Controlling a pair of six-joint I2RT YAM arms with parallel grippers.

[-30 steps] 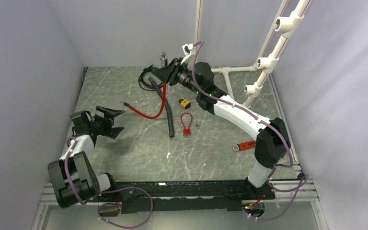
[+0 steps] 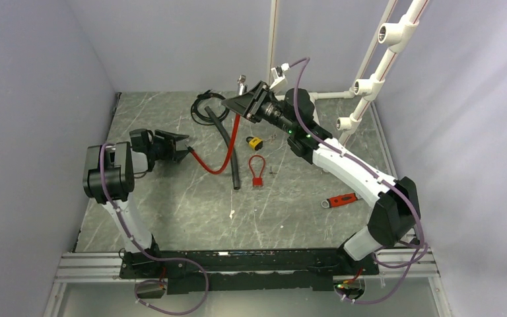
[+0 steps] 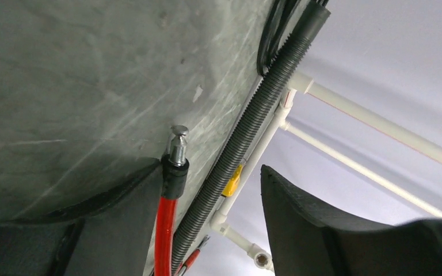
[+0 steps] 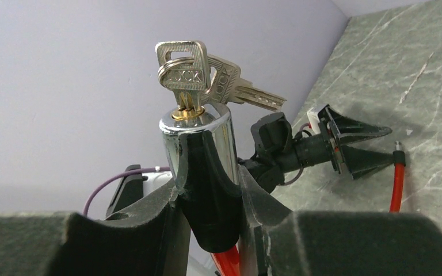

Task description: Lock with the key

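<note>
My right gripper (image 2: 240, 100) is shut on the chrome and black lock cylinder (image 4: 204, 167) of a red cable lock. One key (image 4: 185, 75) stands in the brass keyhole on its top. A second key (image 4: 259, 96) hangs off the same ring. The red cable (image 2: 215, 171) sags from the cylinder to the left. Its free end, a metal pin (image 3: 178, 148) with a black collar (image 3: 175, 177), lies by one fingertip of my left gripper (image 2: 185, 148). That gripper is part open, and whether the collar touches the finger is hard to tell.
A black corrugated tube (image 2: 230, 145) and a coiled black cable (image 2: 204, 109) lie mid-table. Near them are a yellow padlock (image 2: 255, 142) and a red cable loop lock (image 2: 257, 173). A red-handled tool (image 2: 341, 200) lies at the right. The front left table is clear.
My left gripper has moved right and away from the front edge, up to the cable's free end. My right gripper has shifted right with the lock, and the cable end has moved along.
</note>
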